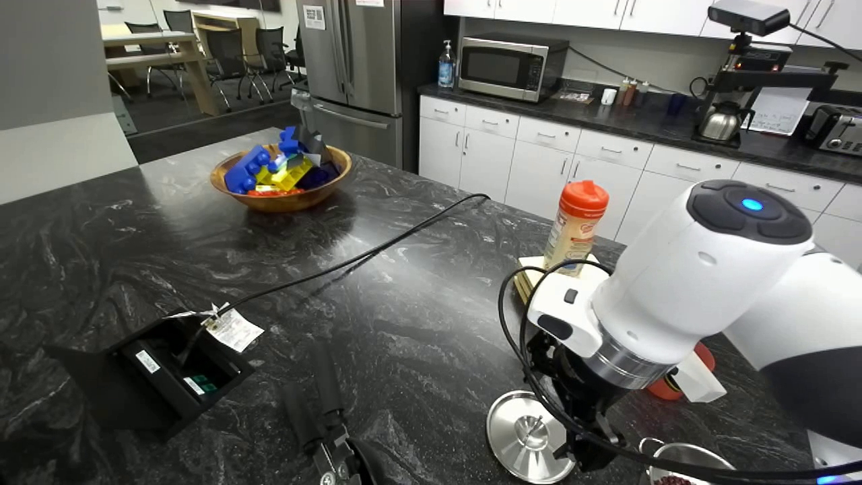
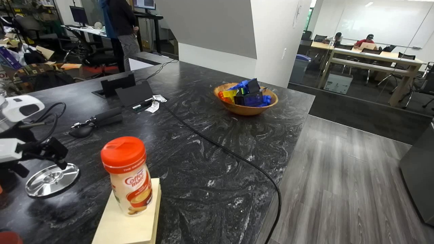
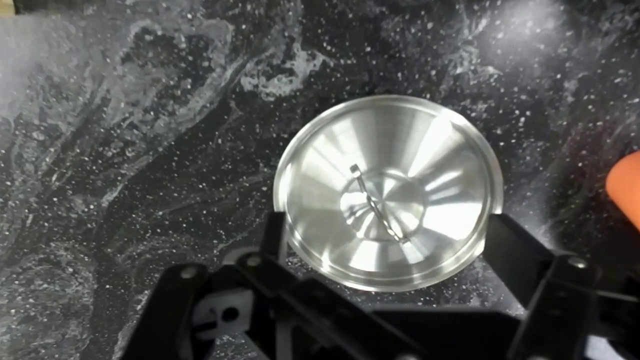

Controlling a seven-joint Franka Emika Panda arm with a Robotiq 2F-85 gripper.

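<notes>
A round steel lid (image 3: 456,162) lies flat on the dark marbled counter in the wrist view, its thin bar handle (image 3: 376,207) rising across the centre. My gripper stands wide open, one finger to the left and one to the right of the lid's near part; nothing is held. In the first exterior view the lid (image 1: 517,428) shows just left of my gripper (image 1: 578,404). The second exterior view has the lid (image 2: 42,183) below and beside the gripper's dark fingers. Whether a finger touches the rim cannot be told.
A metal pot (image 1: 687,454) with dark red contents sits near the arm's base. A creamer bottle (image 2: 136,187) stands on a wooden block (image 2: 110,221). An orange cup (image 3: 627,186) is at the right. Farther off are a bowl of blocks (image 1: 283,198), a cable and a black-handled tool (image 1: 327,404).
</notes>
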